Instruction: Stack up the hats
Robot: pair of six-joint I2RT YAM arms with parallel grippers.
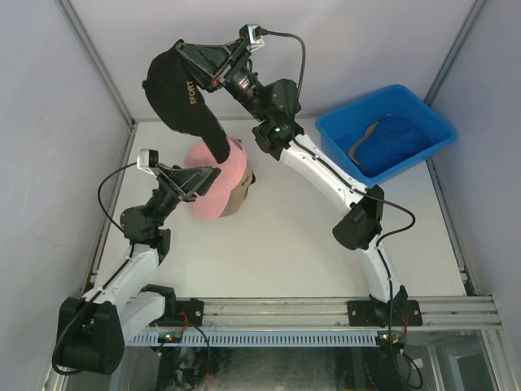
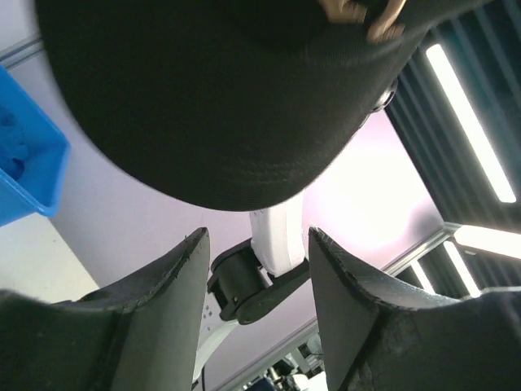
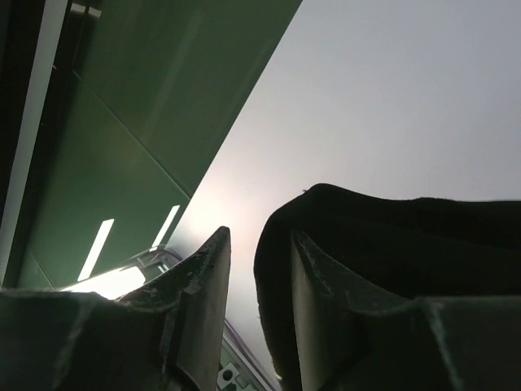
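A black cap (image 1: 172, 94) with lettering on its front hangs at the upper left in the top view, tilted with its brim pointing down. My right gripper (image 1: 192, 65) is shut on the edge of this black cap. Below it on the table lies a pink cap (image 1: 213, 202), partly covering a tan one (image 1: 237, 195). My left gripper (image 1: 210, 181) stands over the pink cap, near the black brim. In the left wrist view its fingers (image 2: 183, 277) are apart with nothing between them, and the black cap's brim (image 2: 244, 155) fills the space above.
A blue bin (image 1: 330, 122) stands at the back right with a blue cap (image 1: 395, 142) inside. The table's front and right middle (image 1: 301, 244) are clear. Walls close in the table on the left, back and right.
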